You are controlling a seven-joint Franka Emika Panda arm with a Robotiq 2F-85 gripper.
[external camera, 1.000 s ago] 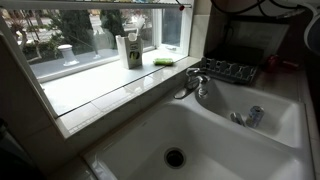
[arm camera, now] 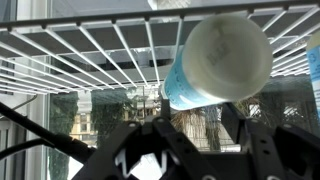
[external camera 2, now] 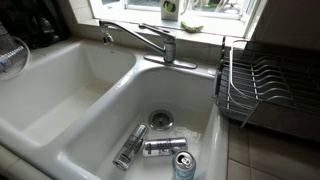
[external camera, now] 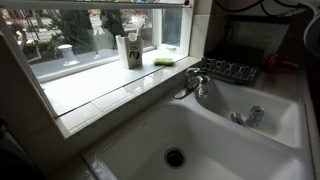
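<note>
In the wrist view my gripper has its dark fingers [arm camera: 236, 122] spread apart at the bottom. Just beyond them is a round object with a pale end [arm camera: 228, 57] and a light blue side, seen against a white wire rack [arm camera: 105, 48]. The object's lower edge comes close to the fingertips, and I cannot tell whether they touch it. Neither exterior view shows the gripper.
Three cans, one of them blue-sided [external camera 2: 184, 165], lie or stand in one basin of the white double sink [external camera 2: 75, 150]. Around it are a faucet [external camera 2: 165, 42], a dish rack [external camera 2: 270, 85] and a carton [external camera: 130, 50] on the windowsill. The other basin looks empty.
</note>
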